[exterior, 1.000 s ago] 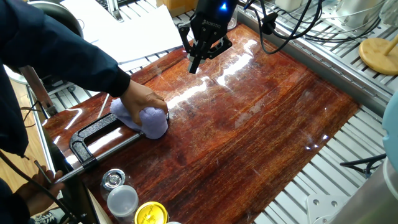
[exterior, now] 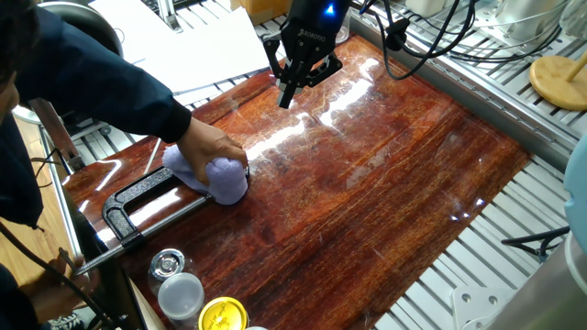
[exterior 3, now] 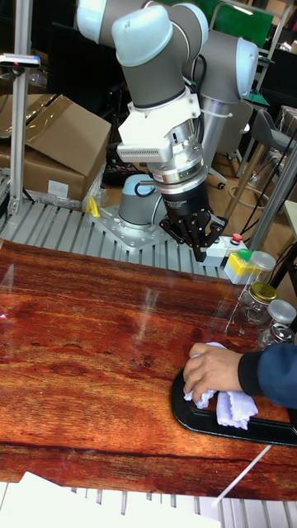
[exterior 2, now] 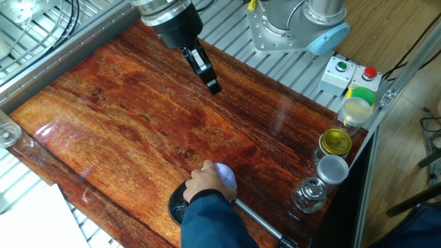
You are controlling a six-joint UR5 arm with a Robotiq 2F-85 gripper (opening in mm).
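My gripper (exterior: 287, 95) hangs above the far part of the reddish wooden board (exterior: 367, 192). Its fingertips look closed together, and nothing shows between them. In the second exterior view, the same gripper (exterior 2: 214, 88) is over the board, well apart from everything on it. A person's hand (exterior: 209, 145) presses a crumpled lilac cloth (exterior: 227, 181) over one end of a black clamp (exterior: 119, 218). The clamp's long metal screw (exterior 2: 262, 222) runs towards the board's edge. Seen from the third exterior view, the cloth (exterior 3: 234, 409) lies on the clamp, partly covered by the hand.
Several lidded jars stand near one edge, including a gold-lidded jar (exterior 2: 337, 142) and a clear jar (exterior 2: 312, 191). Control buttons (exterior 2: 350, 76) sit on the slatted table by the robot's base (exterior 2: 275, 31). White paper (exterior: 197, 50) lies beyond the board. The board's middle is clear.
The person's head has come into view at the left, and their other hand near the clamp's screw end has shifted slightly. My gripper, the cloth and the clamp have stayed put.
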